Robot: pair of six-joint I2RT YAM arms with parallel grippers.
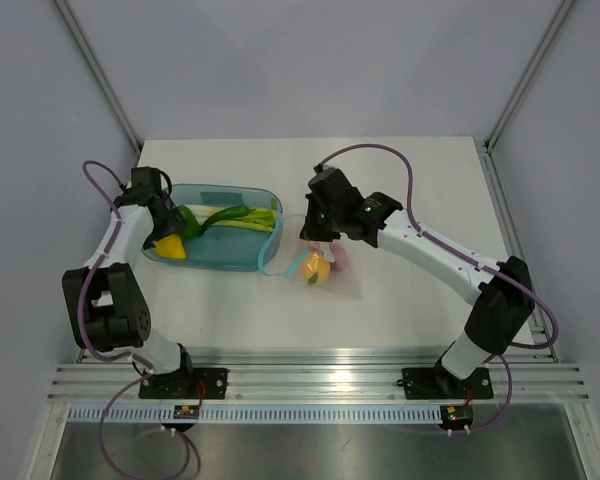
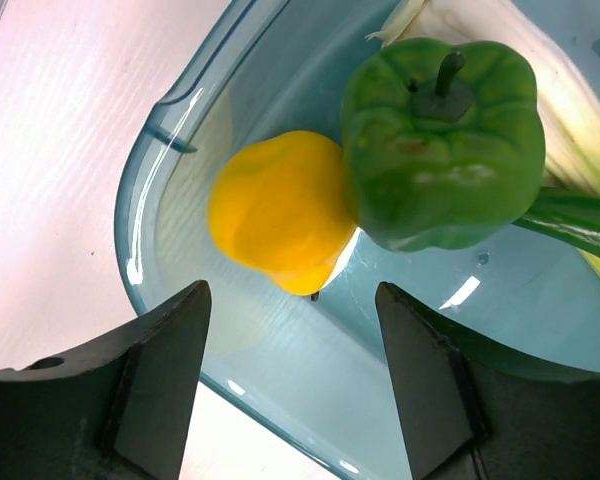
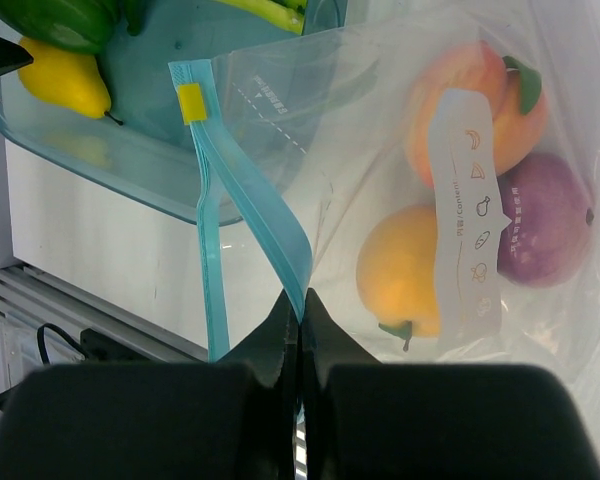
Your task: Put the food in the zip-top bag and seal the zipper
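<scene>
The clear zip top bag (image 3: 320, 170) lies with its blue zipper mouth apart; several round fruits, among them a purple one (image 3: 546, 218) and an orange-yellow one (image 3: 400, 268), are inside. My right gripper is shut on the bag's zipper edge. In the blue bin (image 2: 165, 135), a yellow pear (image 2: 280, 205) rests against a green bell pepper (image 2: 445, 145). My left gripper hangs over the bin's corner, part open, nothing between its fingers, with the pear ahead of the fingertips.
White-stemmed leek (image 1: 212, 212), a long green pepper (image 1: 228, 215) and green stalks (image 1: 255, 222) share the bin. Its wall (image 1: 272, 245) stands close to the bag's mouth. White table is free in front of the bin and right of the bag.
</scene>
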